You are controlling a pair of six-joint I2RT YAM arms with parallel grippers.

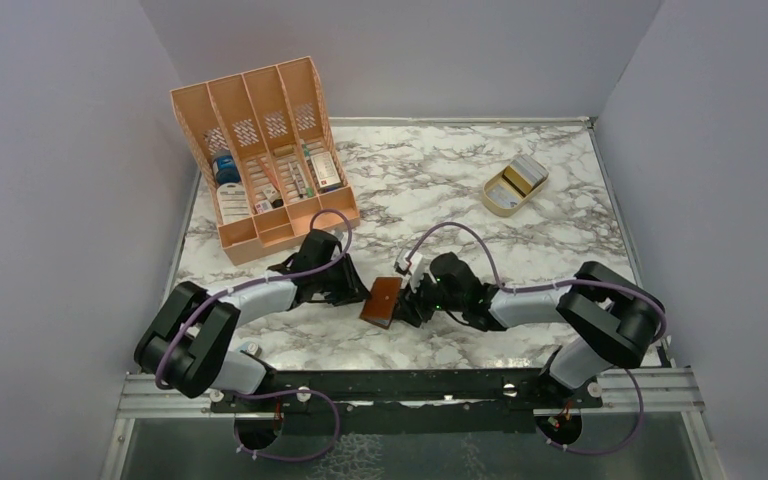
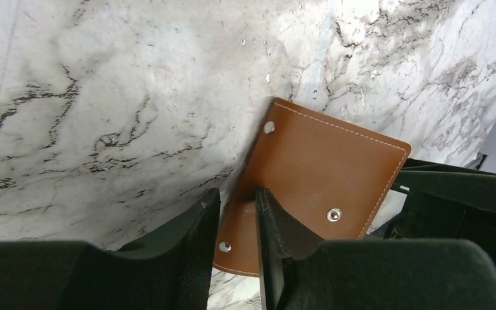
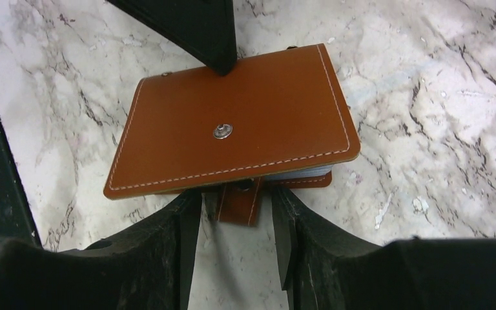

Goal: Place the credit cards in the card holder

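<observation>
A brown leather card holder (image 1: pixel 381 302) lies on the marble table between my two grippers. Its snap-studded cover (image 3: pixel 258 116) tilts over, and a loose strap (image 3: pixel 237 205) and a pale layered edge (image 3: pixel 302 173) show beneath. My left gripper is open by a narrow gap at the holder's studded spine edge; one of its fingers (image 3: pixel 223 55) overlaps the cover's far edge in the right wrist view. Open around the strap, without gripping it, stands my right gripper. Whether cards sit inside the holder is hard to see.
A small cream basket (image 1: pixel 498 203) at the back right holds flat yellow and white card-like pieces (image 1: pixel 527 175). At the back left stands a peach organizer (image 1: pixel 243 240) with boxes and bottles in its compartments. Bare marble lies between them.
</observation>
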